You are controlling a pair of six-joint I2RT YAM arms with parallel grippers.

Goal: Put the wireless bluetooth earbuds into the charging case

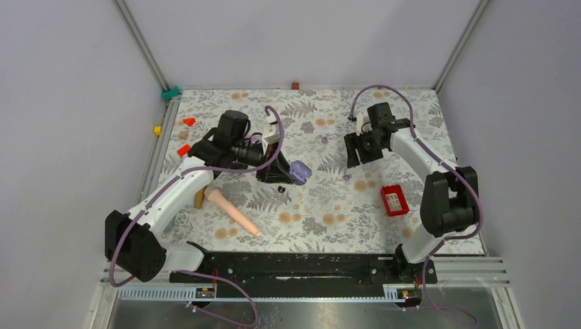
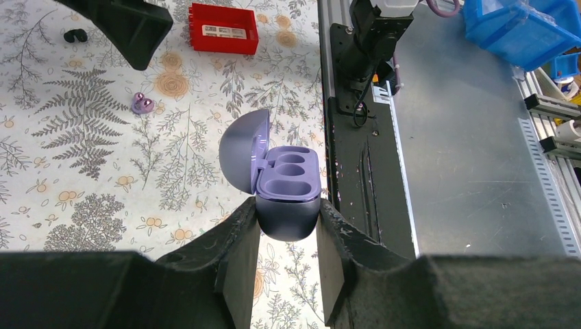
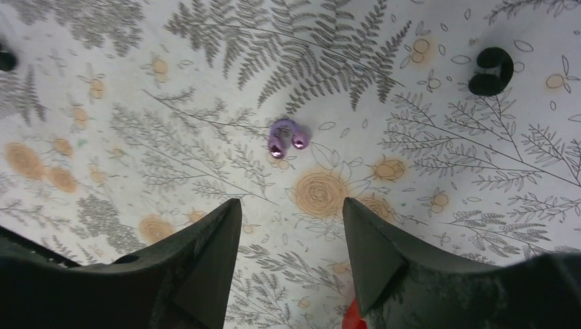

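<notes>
My left gripper is shut on the purple charging case (image 2: 288, 175), held above the table with its lid swung up and its slots empty. On the table lies a purple earbud pair joined by a curved band, also visible in the left wrist view as the purple pair (image 2: 142, 103). My right gripper hangs over the cloth near that pair, its fingers apart and only cloth seen between them. In the right wrist view a black earbud pair (image 3: 490, 71) lies toward the upper right.
The red box (image 1: 394, 200) stands right of the middle. A flesh-coloured stick (image 1: 233, 211) lies below the left arm. Another purple pair (image 1: 324, 140) and a black pair (image 1: 281, 189) rest on the cloth. Open cloth (image 1: 315, 226) lies toward the front.
</notes>
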